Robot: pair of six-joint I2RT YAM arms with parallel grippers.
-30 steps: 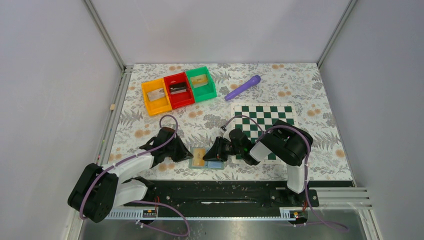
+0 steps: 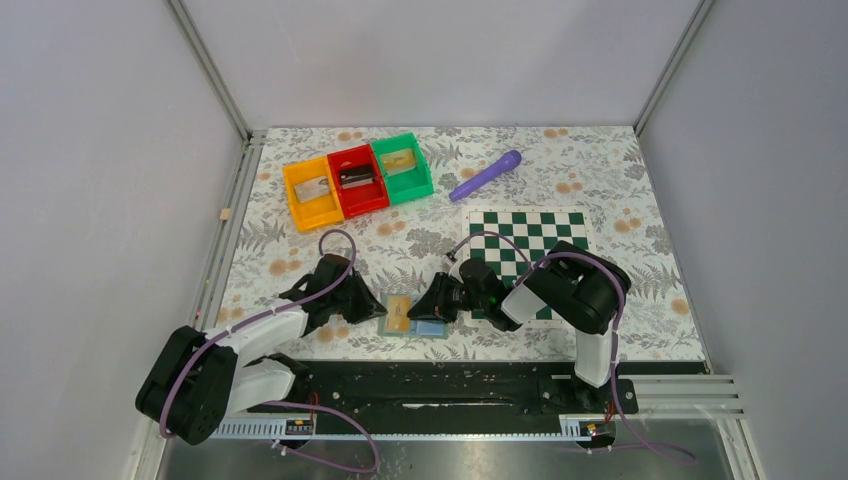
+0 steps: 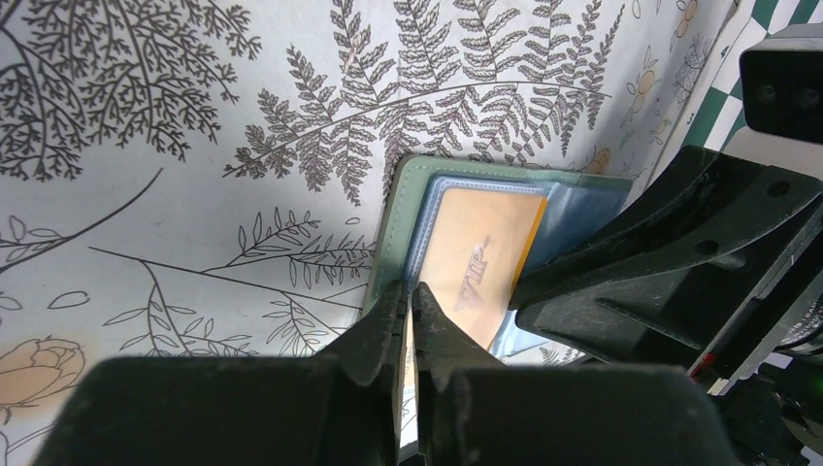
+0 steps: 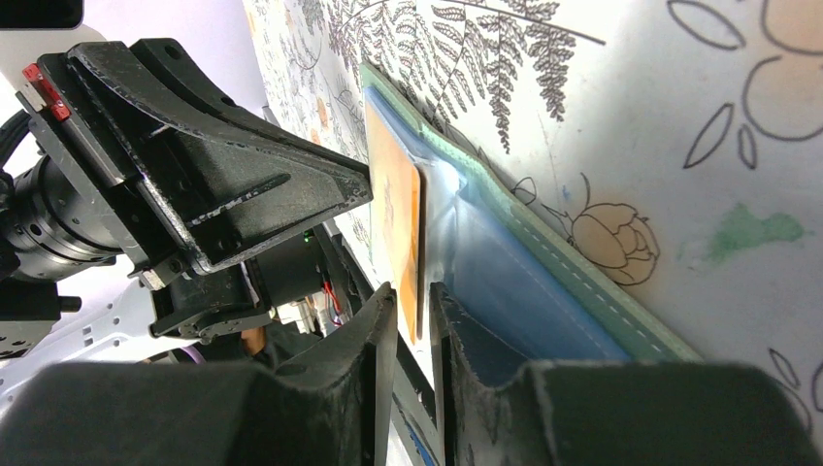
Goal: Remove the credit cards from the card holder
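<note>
The card holder [image 2: 383,329] lies flat near the table's front edge, green-rimmed with a blue inside. An orange card [image 3: 482,243] marked VIP sits in it, its right edge showing against the blue pocket. Over the holder's left border, my left gripper is shut; whether the thin rim is pinched there cannot be made out. From the other side, my right gripper stands narrowly open at the card's right edge. That edge appears between its fingertips, not clamped. Part of the holder is hidden under both grippers.
Yellow [image 2: 317,216], red [image 2: 366,201] and green [image 2: 411,187] bins stand at the back left, each with something inside. A purple microphone-shaped object [image 2: 484,177] lies to their right. The checkered board [image 2: 505,222] lies partly under the right arm.
My right arm has shifted very slightly to the right. The left arm, the holder and the card look the same as before.
</note>
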